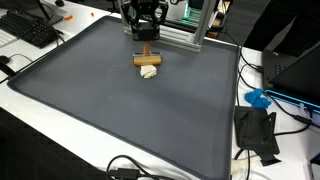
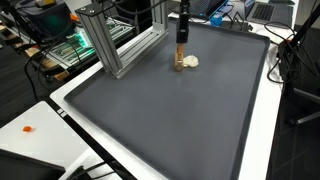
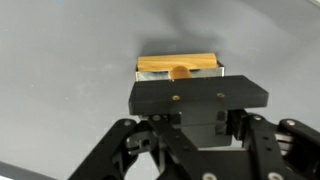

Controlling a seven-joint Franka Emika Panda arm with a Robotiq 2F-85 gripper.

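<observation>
A wooden roller (image 1: 147, 60) with a short orange-brown handle (image 1: 146, 47) is low over the grey board (image 1: 135, 110), near its back edge. My gripper (image 1: 147, 38) is shut on the upper part of that handle, which stands roughly upright. Right against the roller's front side lies a small whitish lump (image 1: 149, 72), like dough; exterior view 2 has the lump (image 2: 190, 62) beside the roller (image 2: 179, 62). From the wrist, the roller (image 3: 178, 62) shows beyond the black fingers (image 3: 198, 97), with a light frame under it. The lump is hidden there, and contact with the board cannot be made out.
Behind the roller stands a light metal frame (image 2: 128, 42) at the board's edge. A blue item (image 1: 257, 98) and a dark object with cables (image 1: 255, 130) lie right of the board. Most of the board in front is bare.
</observation>
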